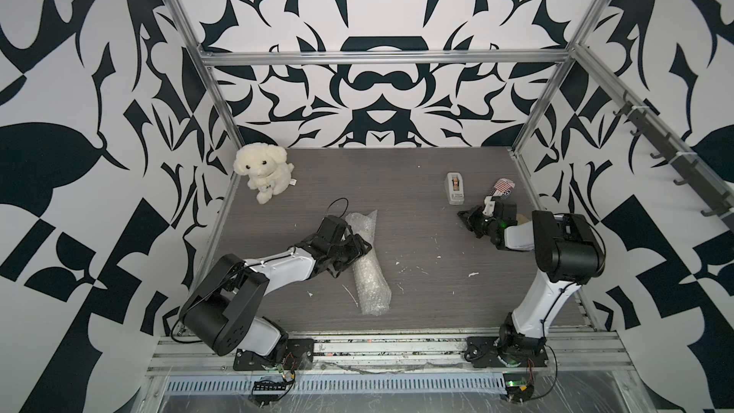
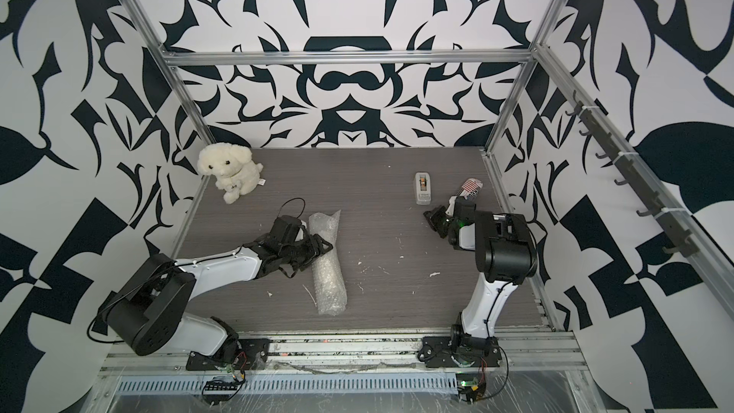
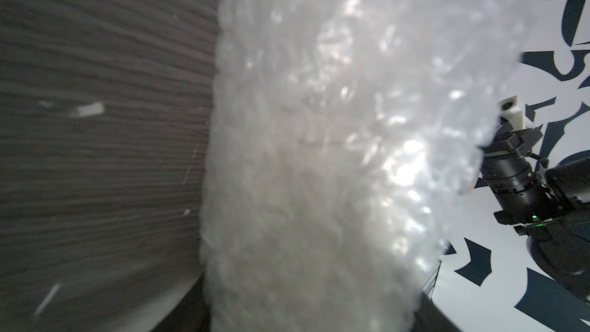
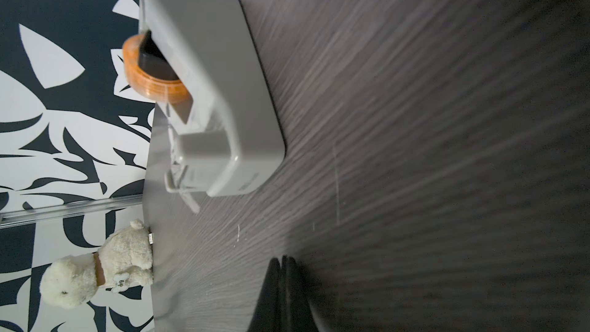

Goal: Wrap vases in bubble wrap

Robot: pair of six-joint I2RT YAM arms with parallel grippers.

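Note:
A long roll of clear bubble wrap [image 1: 371, 283] lies lengthwise left of the table's middle; whatever is inside it is hidden. My left gripper [image 1: 359, 251] is shut on this bundle, which fills the left wrist view between the dark fingers. The white tape dispenser [image 4: 245, 86] carries an orange roll, and a short tape end [image 4: 191, 201] sticks out at its front. Just short of the dispenser, my right gripper is shut with its tips together and nothing between them. The tape end is outside those fingers, ahead and to their left in the right wrist view.
A white plush dog [image 1: 264, 172] sits in the back left corner. Beyond the right gripper lies a small piece with a flag pattern [image 1: 503, 186]. Small white scraps [image 1: 474, 273] are scattered over the table. Free room lies between the bundle and the right gripper.

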